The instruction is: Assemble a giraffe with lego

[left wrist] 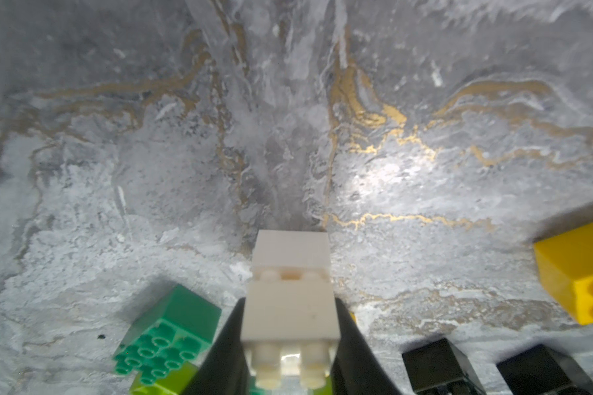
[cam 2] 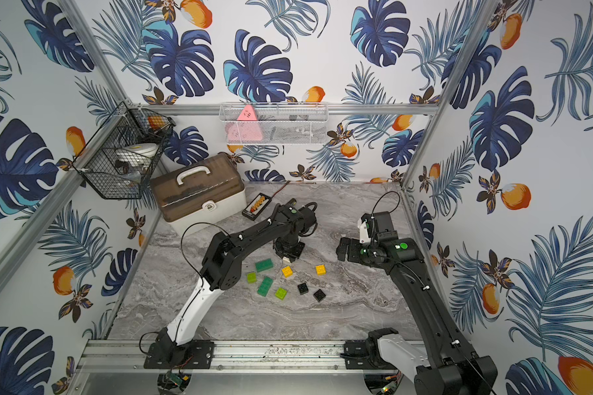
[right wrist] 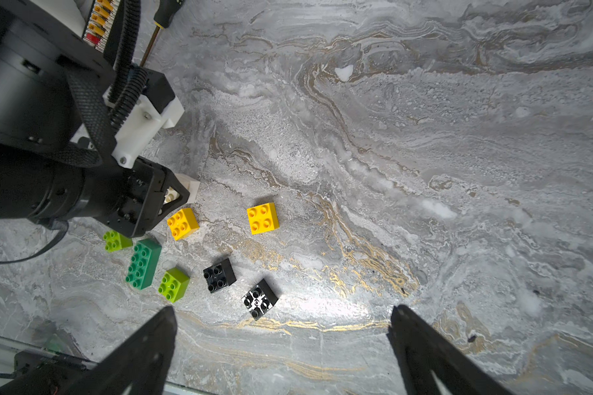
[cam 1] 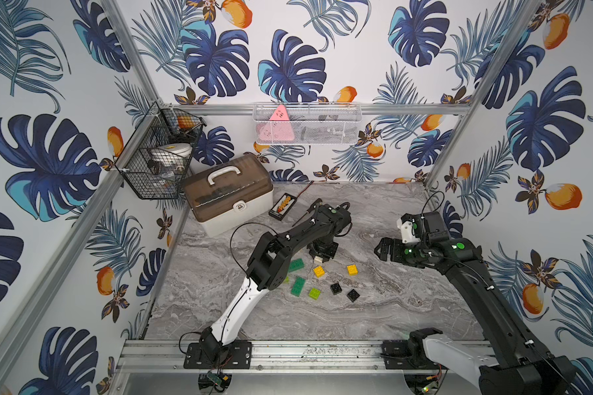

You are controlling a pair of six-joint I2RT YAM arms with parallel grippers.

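Note:
In the left wrist view, a white brick (left wrist: 290, 316) with studs sits between the fingers of my left gripper, which lie close against both its sides. Whether they clamp it is unclear. Below it shows a second white block (left wrist: 291, 249), partly covered; a firm join between them cannot be told. My right gripper is open and empty, at the right of the table. Loose on the table lie yellow bricks (right wrist: 263, 218) (right wrist: 182, 223), black bricks (right wrist: 219, 275) (right wrist: 260, 299), lime bricks (right wrist: 173, 284) (right wrist: 117, 240) and green bricks (cam 2: 263, 264) (cam 2: 265, 286).
Behind the left arm stand a brown-lidded toolbox (cam 1: 228, 191) and a small black tray (cam 1: 283, 205) beside a screwdriver (cam 1: 305, 189). A white wire basket (cam 1: 307, 123) hangs on the back wall, a black one (cam 1: 161, 154) at left.

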